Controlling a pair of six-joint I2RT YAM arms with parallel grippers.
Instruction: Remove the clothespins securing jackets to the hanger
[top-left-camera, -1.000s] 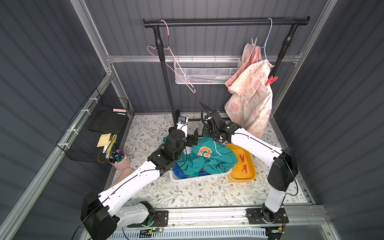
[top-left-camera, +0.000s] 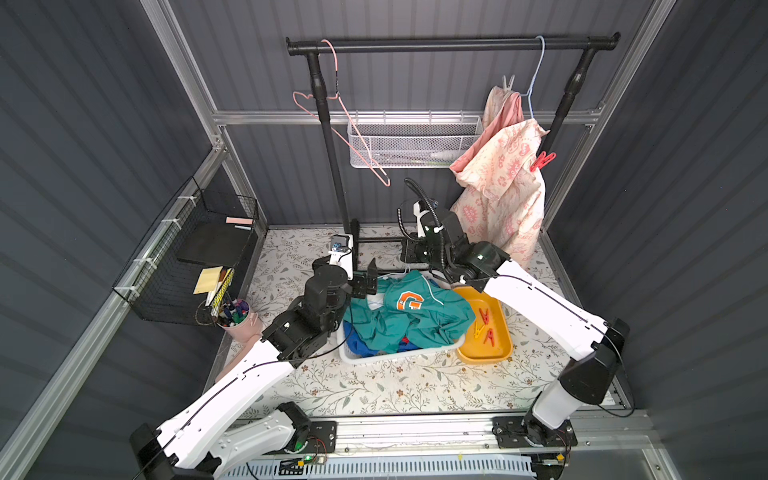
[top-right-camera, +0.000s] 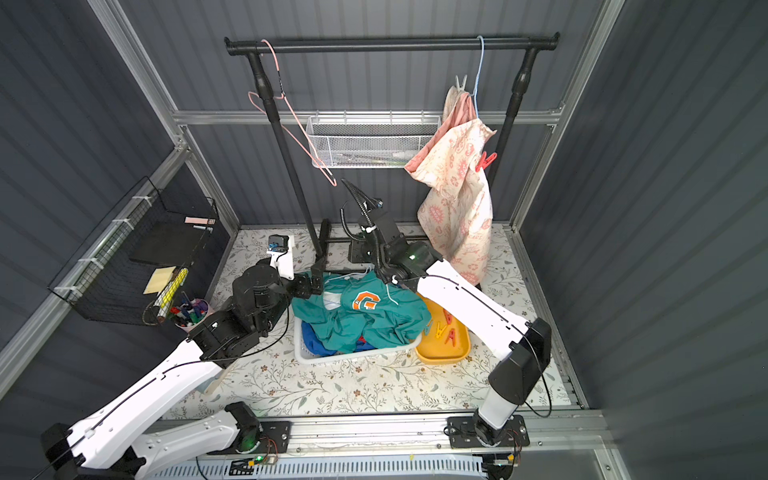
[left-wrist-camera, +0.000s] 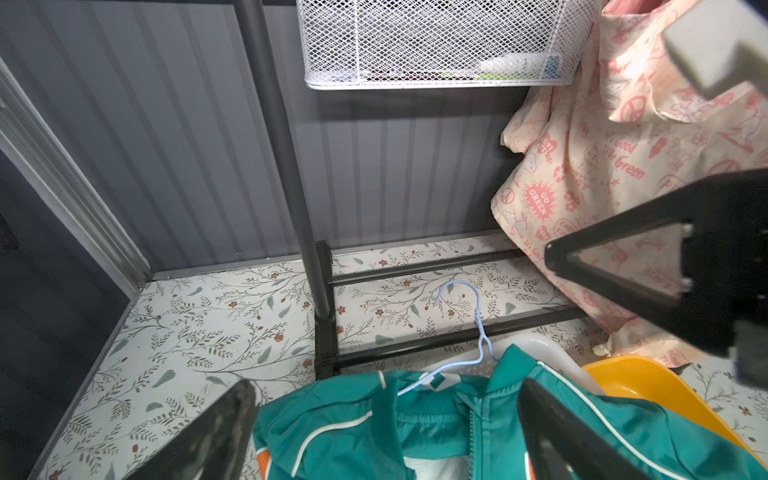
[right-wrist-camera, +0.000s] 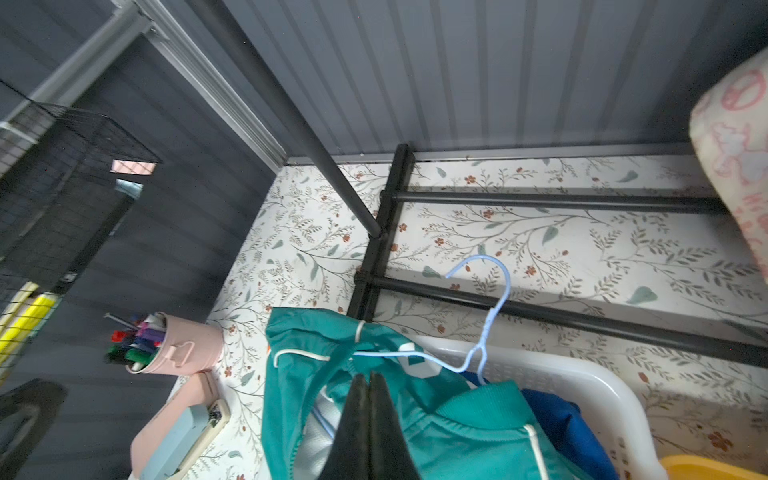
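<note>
In the basket lies a green jacket (top-left-camera: 416, 308) with an orange letter, draped over a light blue hanger (right-wrist-camera: 490, 320) whose hook stands free above the rim. My right gripper is shut with nothing between its fingers; the hook is outside them, to their right in the right wrist view. My left gripper stands wide open above the jacket, its fingers apart and empty. A patterned pink garment (top-left-camera: 500, 180) hangs from another blue hanger on the rail, with a red clothespin (top-left-camera: 542, 161) and a pale clothespin (top-left-camera: 508, 82) on it.
A yellow tray (top-left-camera: 505, 345) beside the white basket (top-left-camera: 400, 357) holds several clothespins. An empty pink hanger (top-left-camera: 360, 136) hangs at the rail's left. The rack's black post (left-wrist-camera: 280, 160) and floor bars stand behind the basket. The front of the table is clear.
The fingers of my right gripper just closed without catching the light blue hanger above the basket. My right gripper is now higher up. My left gripper has drawn back to the left and remains open.
</note>
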